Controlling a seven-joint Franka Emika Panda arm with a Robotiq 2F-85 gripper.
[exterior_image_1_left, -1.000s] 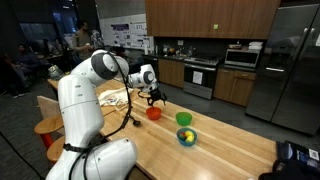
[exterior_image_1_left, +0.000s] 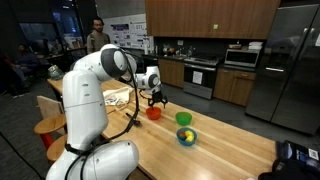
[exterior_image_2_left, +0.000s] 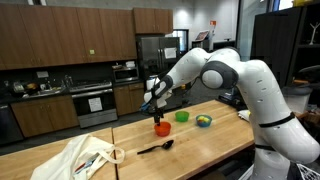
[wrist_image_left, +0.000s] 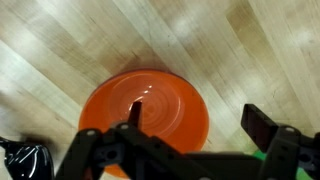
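Note:
My gripper is open over the orange-red bowl (wrist_image_left: 165, 90), its two fingers spread apart with the bowl's rim seen between them. One finger (wrist_image_left: 135, 112) overlaps the bowl's inside in the wrist view, while the other stands to the right, beyond the rim. From the side, the same bowl (exterior_image_2_left: 163, 129) appears just below the gripper (exterior_image_2_left: 157, 117). A green bowl (exterior_image_1_left: 183, 118) sits to its right, and a blue bowl (exterior_image_1_left: 180, 134) holding yellow and green items is nearer the front. Part of the orange-red bowl is hidden by the gripper in the wrist view.
A black utensil (exterior_image_2_left: 155, 147) lies on the wooden table near the orange-red bowl. White cloth (exterior_image_2_left: 82, 158) is spread farther along the table. The table to the right of the blue bowl (exterior_image_1_left: 235, 150) is mostly bare.
The arm's wrist has shifted slightly to the right in exterior view 1. The bowls have stayed where they were.

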